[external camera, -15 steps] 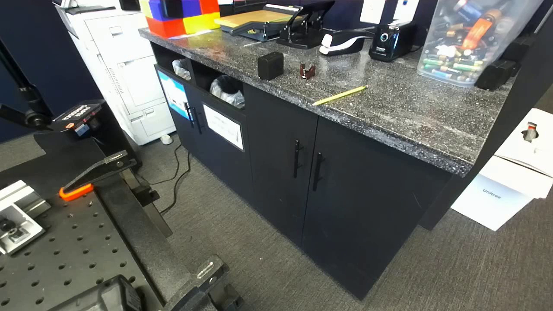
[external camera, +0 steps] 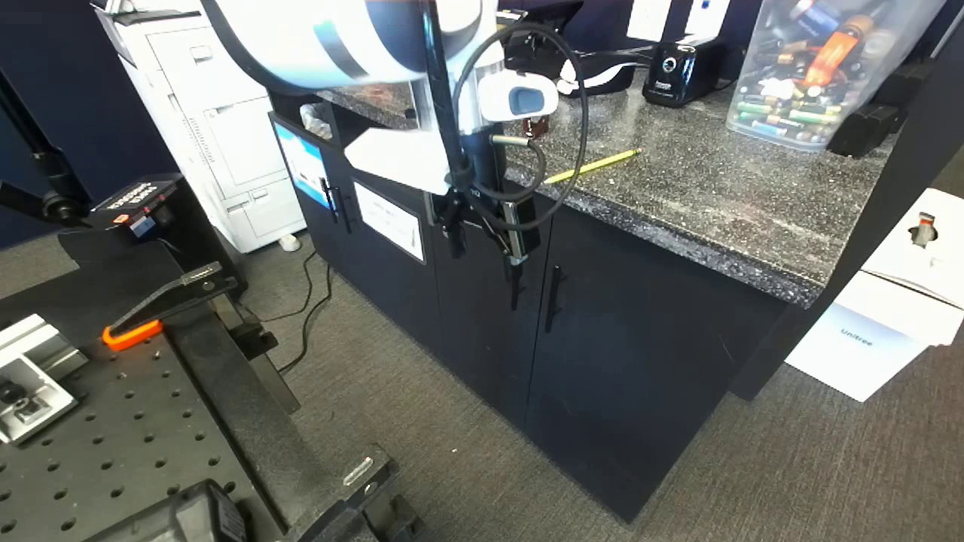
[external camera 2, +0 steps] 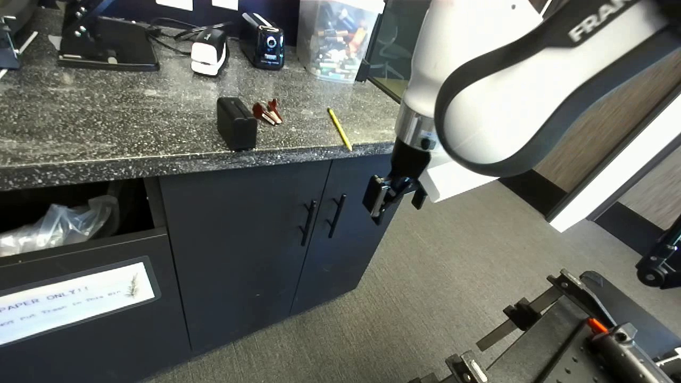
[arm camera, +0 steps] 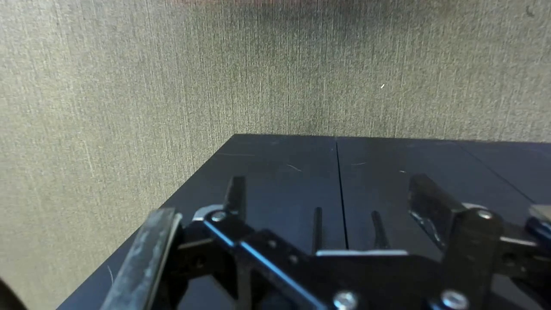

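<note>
My gripper (external camera 2: pixel 397 199) hangs pointing down in front of the dark cabinet, below the level of the countertop. In the wrist view its two fingers (arm camera: pixel 236 196) stand wide apart, with only cabinet doors seen between them. On the granite counter (external camera 2: pixel 159 121) lie a yellow pencil (external camera 2: pixel 339 130), a dark red staple remover (external camera 2: pixel 268 113) and a small black block (external camera 2: pixel 236 124). In exterior view 1 my arm covers the block and part of the staple remover (external camera: pixel 535 126). None of these counter items shows in the wrist view.
Two black door handles (external camera 2: pixel 309 223) stick out of the cabinet. At the back of the counter are an electric sharpener (external camera 2: pixel 263 44), a white-and-black stapler (external camera 2: pixel 209 52) and a clear bin of batteries (external camera 2: pixel 335 41). A perforated bench (external camera: pixel 117 433) stands opposite, with open carpet between.
A second ago exterior view 1 held no arm. Now the arm and gripper reach in from the top, in front of the counter and cabinet. The counter items still in sight have not moved.
</note>
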